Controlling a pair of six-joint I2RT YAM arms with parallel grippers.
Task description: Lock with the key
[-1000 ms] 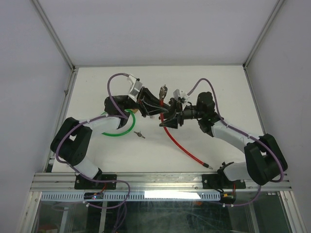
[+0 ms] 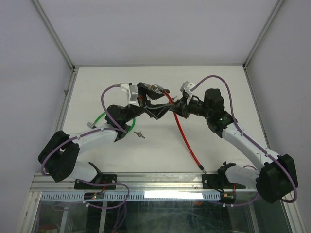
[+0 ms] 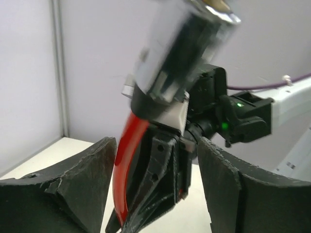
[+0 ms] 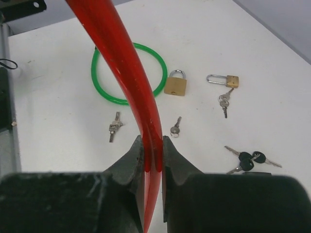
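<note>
A red cable lock (image 2: 183,136) hangs from my right gripper (image 2: 174,108), which is shut on its cable (image 4: 127,73). The silver lock head (image 3: 177,53) is blurred in the left wrist view, tilted to the upper right; from above, this head (image 2: 155,89) overlaps the upper finger of my left gripper (image 2: 167,103). That gripper is part open, its two fingers (image 3: 90,170) apart on either side of the view, with the lock head beyond and above their tips. I cannot tell whether they touch it or whether a key sits in the head.
On the white table lie a green cable (image 4: 92,73), a brass padlock (image 4: 175,85), a long-shackle padlock (image 4: 232,81) with keys, loose keys (image 4: 114,127), a small key (image 4: 175,128) and black-headed keys (image 4: 246,161). Both arms are close together.
The lock head has tipped from upright to the left, over the left gripper. Both grippers have moved slightly apart; the left is still close to the right one.
</note>
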